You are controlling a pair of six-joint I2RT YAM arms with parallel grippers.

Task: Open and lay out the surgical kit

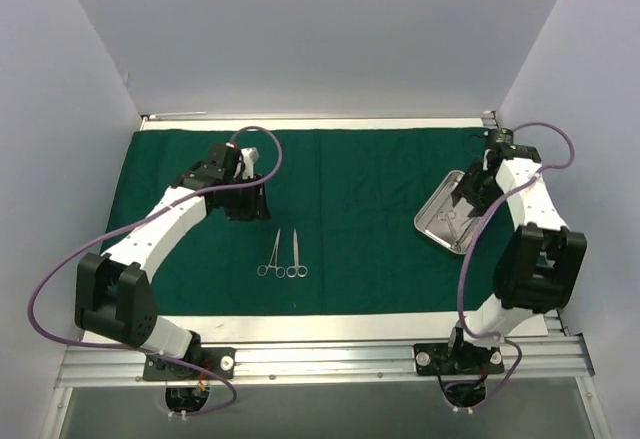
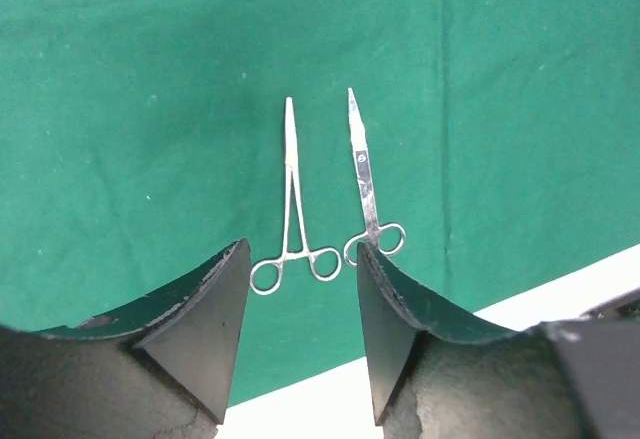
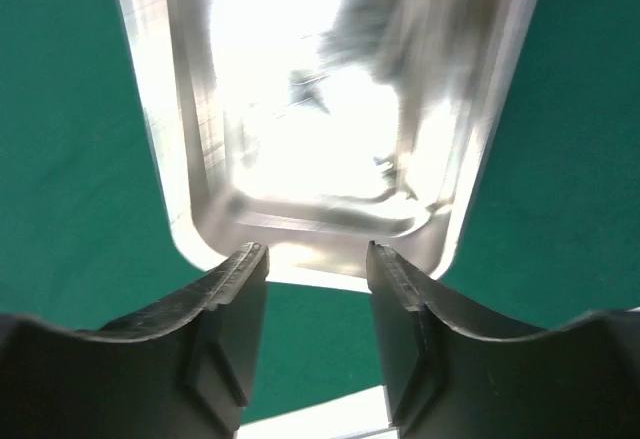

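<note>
Side by side on the green cloth lie a forceps-like clamp (image 2: 291,189) and a pair of scissors (image 2: 364,179), tips pointing to the back. My left gripper hovers above and behind them, open, with nothing between its fingers. On the right stands a metal tray (image 1: 428,221) holding several instruments (image 1: 451,227); glare and blur hide their shapes in the right wrist view. Over the tray hangs my right gripper, open and empty, its fingertips before the tray's near rim in that view.
The green cloth (image 1: 365,259) is bare between the laid-out tools and the tray, and also at the back left. White table edges (image 1: 330,327) run along front and back. Grey walls (image 1: 590,99) close in on the sides.
</note>
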